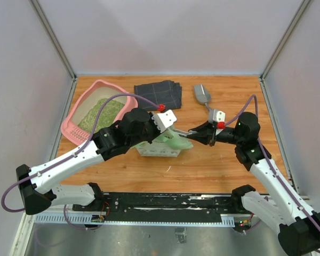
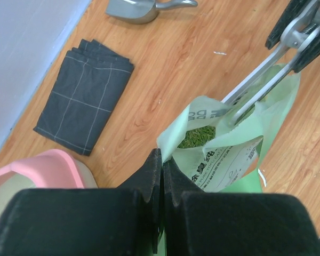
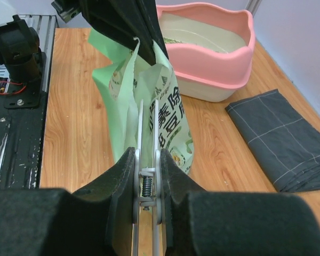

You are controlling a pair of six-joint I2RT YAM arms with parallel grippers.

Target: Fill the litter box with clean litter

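Observation:
The pale green litter bag (image 1: 177,141) stands mid-table with its mouth spread, and green litter pellets (image 2: 196,137) show inside. Its film is pinched by my left gripper, shut on the bag's upper edge; black fingers (image 3: 146,48) cover part of the rim. From the other side, my right gripper is shut on metal scissors (image 3: 148,184). Their slightly parted blades reach into the bag's mouth; the left wrist view shows the scissors (image 2: 297,38) from above, blade tips hidden behind film. The pink litter box (image 1: 69,127), at the left, has green litter in it.
A folded dark checked cloth (image 1: 159,95) lies behind the bag, and a grey scoop (image 1: 201,94) rests right of it. Bare wood (image 1: 149,178) lies in front of the bag. The black rail (image 1: 165,201) borders the table's front.

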